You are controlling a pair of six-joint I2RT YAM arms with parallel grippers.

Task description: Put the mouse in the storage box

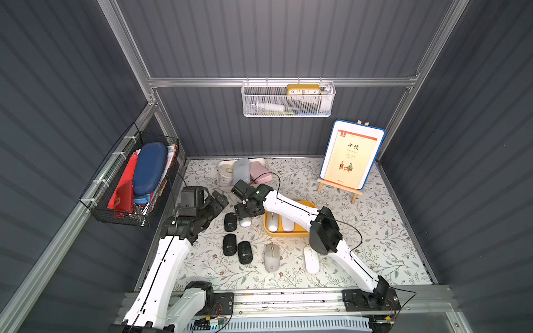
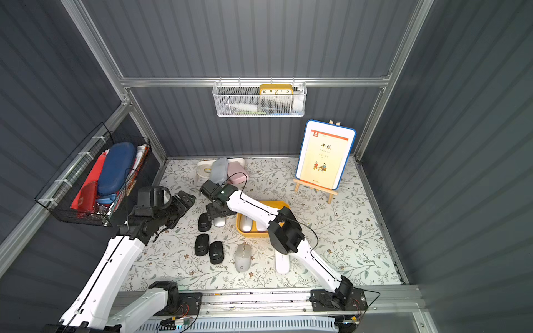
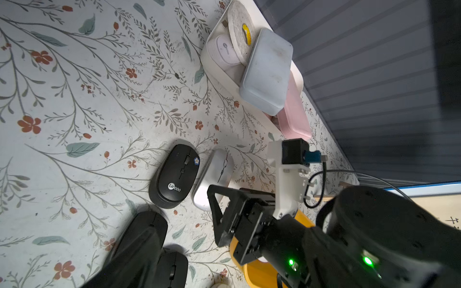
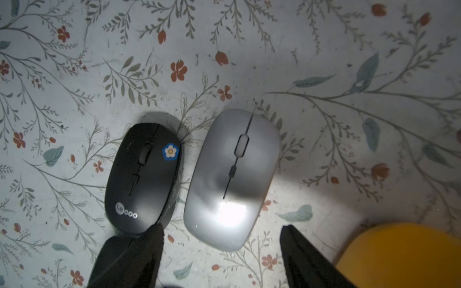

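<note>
The silver-grey mouse (image 4: 233,177) lies flat on the patterned table, close beside a black mouse (image 4: 144,177). Above its lower end, my right gripper is open, with its fingers (image 4: 144,259) spread to either side and not closed on it. From the top left view that arm hides most of the silver mouse (image 1: 245,222). The yellow storage box (image 1: 283,234) stands to the right, partly under the right arm, with two light mice (image 1: 272,222) inside. My left gripper (image 1: 221,198) hangs open and empty, left of the mice.
Two more black mice (image 1: 229,244), a grey mouse (image 1: 272,258) and a white mouse (image 1: 311,259) lie nearer the front. A white bin (image 3: 218,72) with boxes stands at the back. An easel (image 1: 352,158) stands back right; the right side of the table is otherwise clear.
</note>
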